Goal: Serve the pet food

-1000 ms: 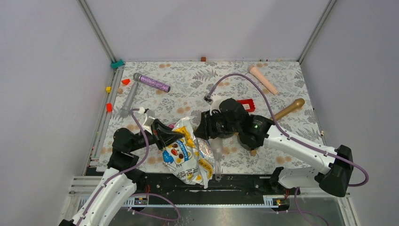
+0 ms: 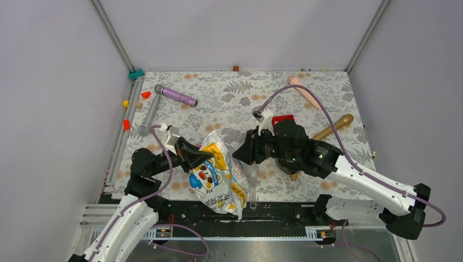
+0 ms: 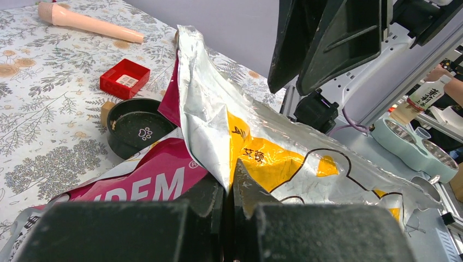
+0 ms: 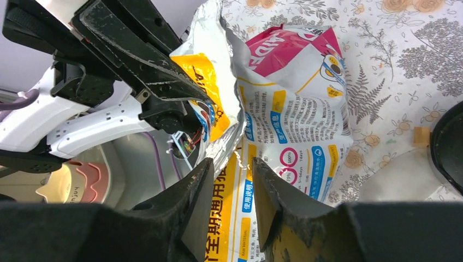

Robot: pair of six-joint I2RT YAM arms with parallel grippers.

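Observation:
The pet food bag (image 2: 212, 183) hangs at the front middle, white, yellow and magenta. My left gripper is shut on its crumpled top (image 4: 215, 103). My right gripper is a little way from that top in the top view, its fingers part open; in its own view the bag lies behind and between the fingertips. A black bowl with a paw print (image 3: 141, 131) sits on the table to the bag's right, mostly behind my right arm in the top view.
A red box (image 3: 124, 76), a pink cylinder (image 2: 306, 93), a gold stick (image 2: 333, 126) and a translucent tool (image 2: 252, 188) lie near the right arm. A purple cylinder (image 2: 176, 95) lies at the back left. The back middle is clear.
My right gripper and arm have shifted right and the arm's rear has moved toward the front since about a second ago. The left gripper and bag are nearly still.

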